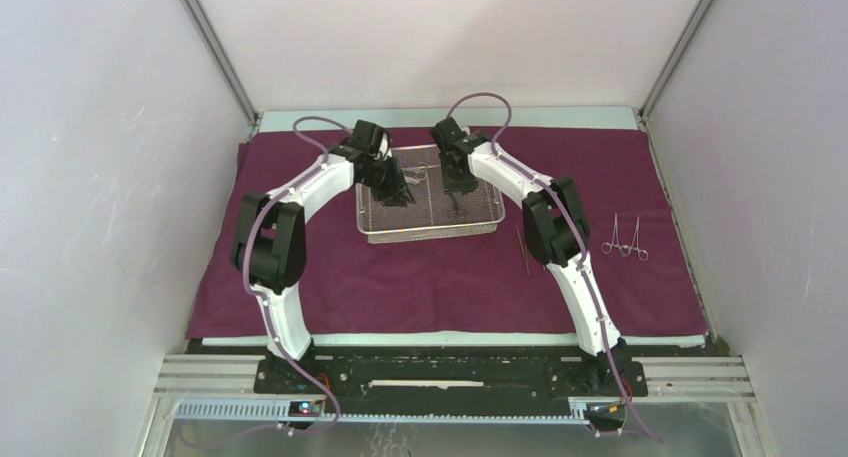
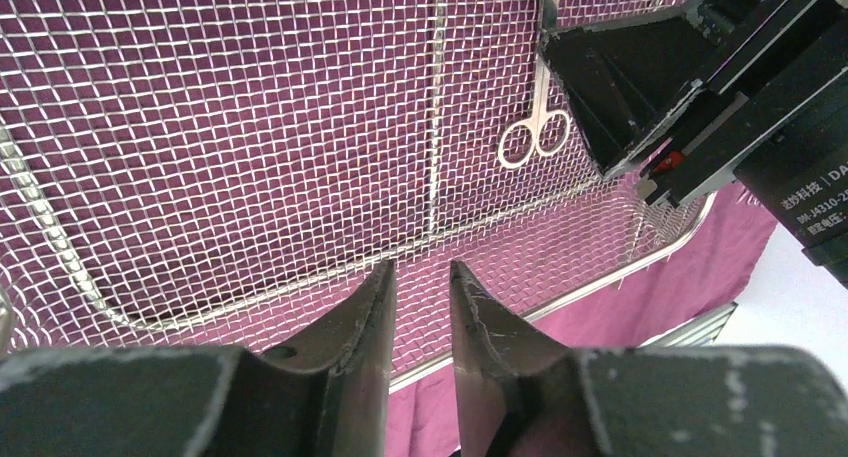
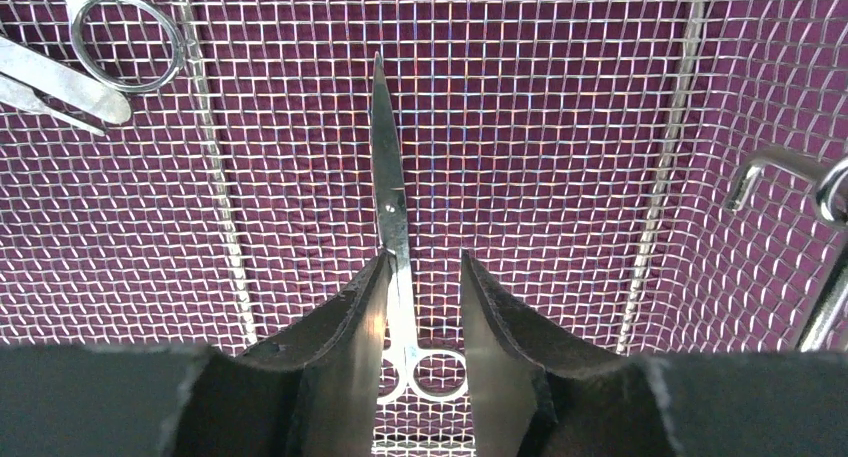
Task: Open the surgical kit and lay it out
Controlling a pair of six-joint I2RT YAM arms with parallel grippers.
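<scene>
A wire mesh basket (image 1: pixel 432 235) stands at the middle back of the cloth. In it lie straight scissors (image 3: pixel 394 217), blades away from me and ring handles between the fingertips in the right wrist view. Over these scissors, my right gripper is open, a finger to each side and nothing gripped. My left gripper hangs above the basket's left half, part open, with only mesh, the basket's rim and a strip of maroon cloth showing between its fingertips. Other ringed and flat instruments (image 3: pixel 90 87) lie in the basket beyond the divider, cut off by the right wrist view's corner.
Two ringed clamps (image 1: pixel 625 239) lie on the maroon cloth (image 1: pixel 430 287) at the right. Thin instruments (image 1: pixel 524 251) lie just right of the basket. A bent metal handle (image 3: pixel 800 177) stands inside the basket's wall. The cloth's front left is clear.
</scene>
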